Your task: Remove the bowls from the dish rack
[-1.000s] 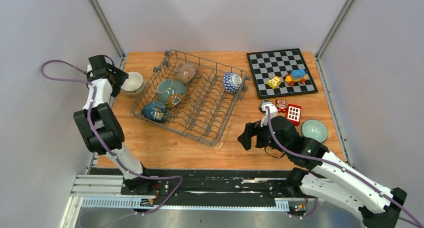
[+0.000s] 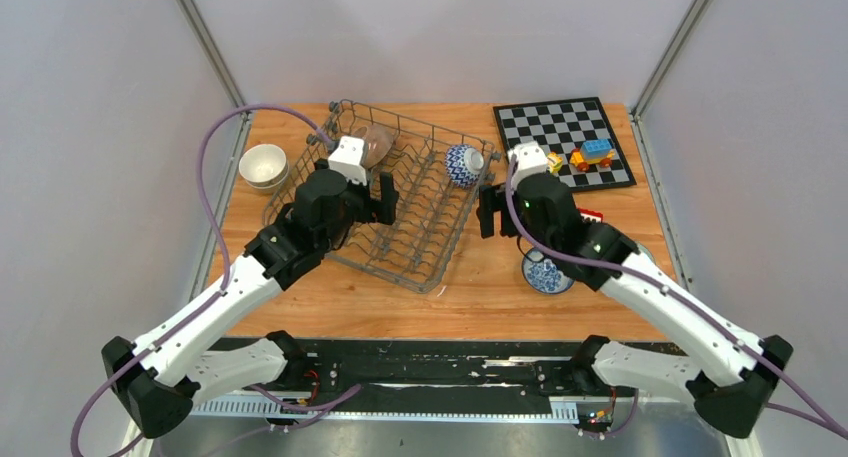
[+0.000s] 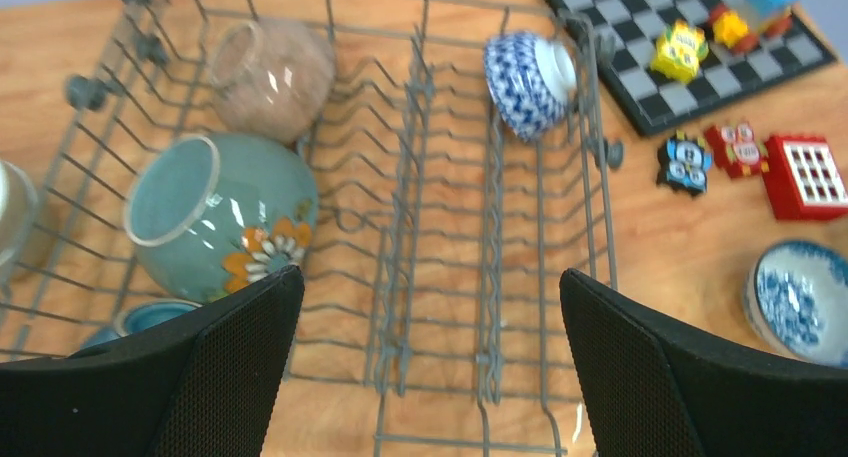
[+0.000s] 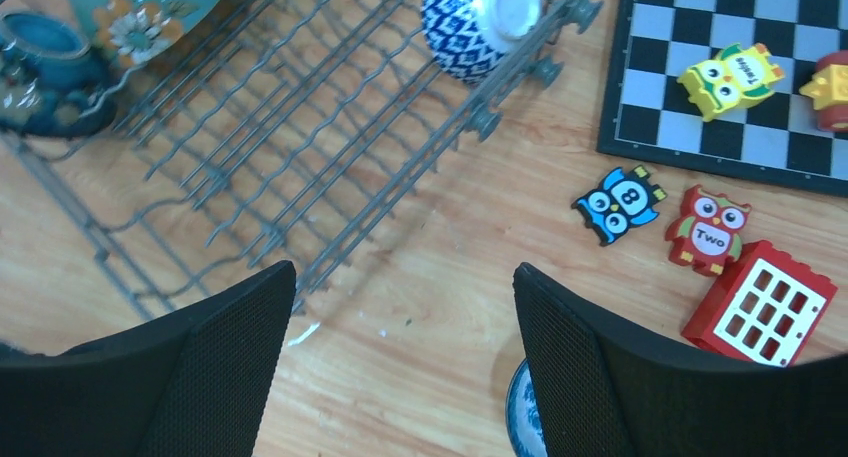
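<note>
The wire dish rack stands on the wooden table. A blue-and-white bowl leans inside its far right corner. On its left side, the left wrist view has a pinkish bowl, a large green bowl with a flower and part of a dark blue bowl; my left arm covers most of these from above. My left gripper hovers over the rack, open and empty. Just right of the rack, my right gripper has its fingers apart with nothing between them.
White bowls stand left of the rack. A blue-patterned bowl sits on the table under the right arm. Behind lies a checkerboard with toys; a red block and owl toys lie in front of it. The table's front is clear.
My left gripper has swung right from beside the white bowls to over the rack. The right gripper has moved farther back, uncovering the blue-patterned bowl.
</note>
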